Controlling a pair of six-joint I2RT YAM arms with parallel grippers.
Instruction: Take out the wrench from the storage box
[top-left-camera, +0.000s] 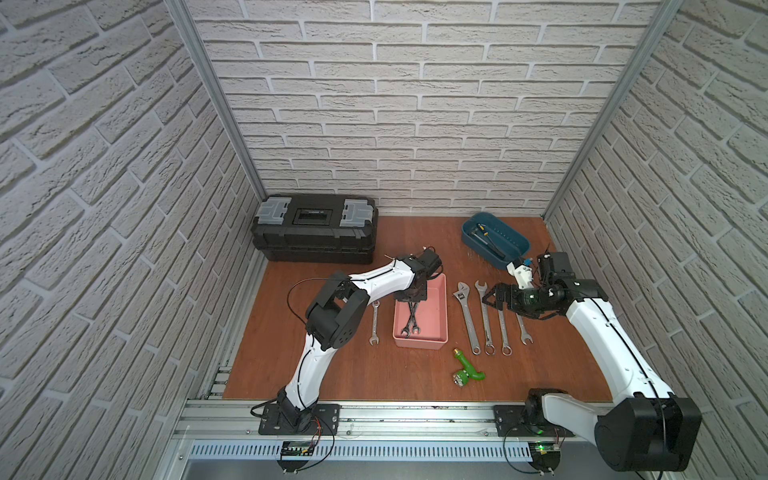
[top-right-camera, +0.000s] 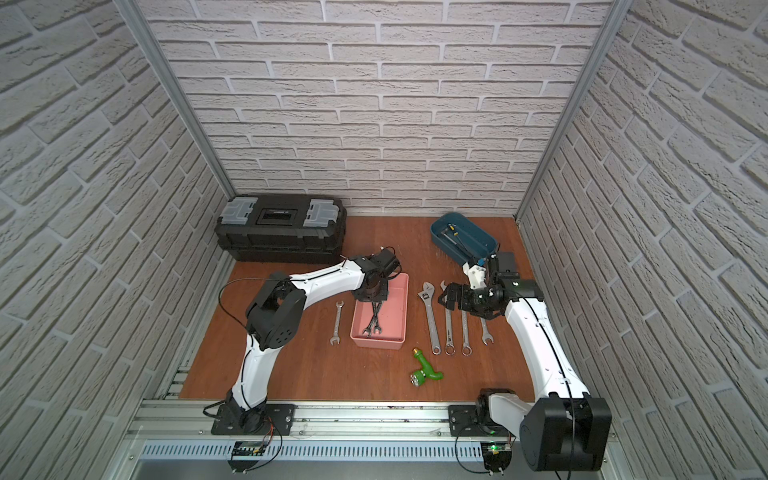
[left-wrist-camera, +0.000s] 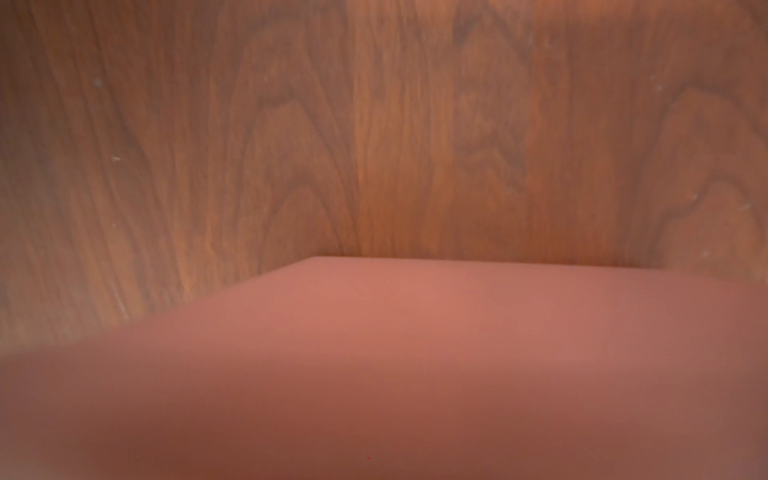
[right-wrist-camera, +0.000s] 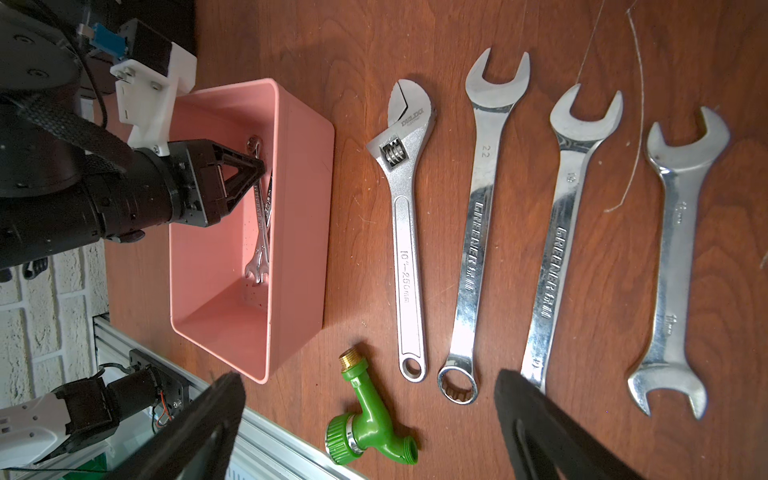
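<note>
The pink storage box (top-left-camera: 430, 320) holds a few wrenches (right-wrist-camera: 261, 240) lying lengthwise. My left gripper is down at the back part of the box, over the upper end of those wrenches; whether anything is between its fingers cannot be told. The left wrist view shows only blurred pink box wall (left-wrist-camera: 448, 336) and wood. My right gripper (top-left-camera: 501, 294) hovers open over the row of wrenches right of the box, its blurred fingers at the bottom of the right wrist view, nothing between them.
An adjustable wrench (right-wrist-camera: 406, 264) and several spanners lie right of the box, a green fitting (top-left-camera: 468, 370) in front. A lone spanner (top-left-camera: 374, 324) lies left. A black toolbox (top-left-camera: 316, 240) and blue tray (top-left-camera: 516, 244) stand behind.
</note>
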